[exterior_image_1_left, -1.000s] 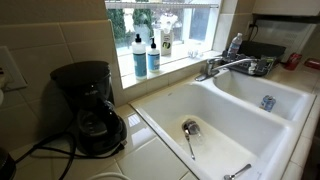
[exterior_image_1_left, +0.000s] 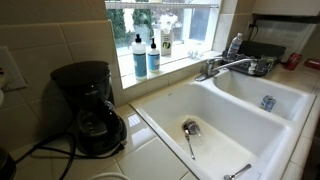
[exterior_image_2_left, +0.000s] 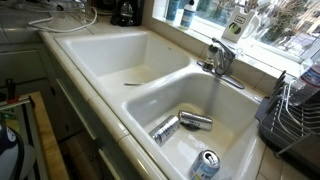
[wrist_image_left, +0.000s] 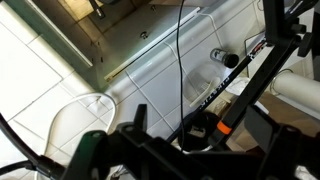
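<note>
My gripper appears in the wrist view with its two dark fingers wide apart and nothing visible between them. Beyond it lie white tiles, a thin black cable and a black rail-like bar. In exterior view 1, a long-handled metal utensil (exterior_image_1_left: 192, 142) lies in the basin closer to the coffee maker, and another metal piece (exterior_image_1_left: 238, 172) sits near the front of that basin. The other basin holds a blue-silver can (exterior_image_2_left: 207, 163) and two more silver cans, one of them the can (exterior_image_2_left: 195, 122) farther back. The gripper is not recognisable in either exterior view.
A black coffee maker (exterior_image_1_left: 90, 105) stands on the tiled counter left of the double sink (exterior_image_1_left: 180, 100). Soap bottles (exterior_image_1_left: 139, 57) line the windowsill. The faucet (exterior_image_1_left: 213, 68) reaches over the basins. A dark dish rack (exterior_image_2_left: 292, 125) stands at the right in exterior view 2.
</note>
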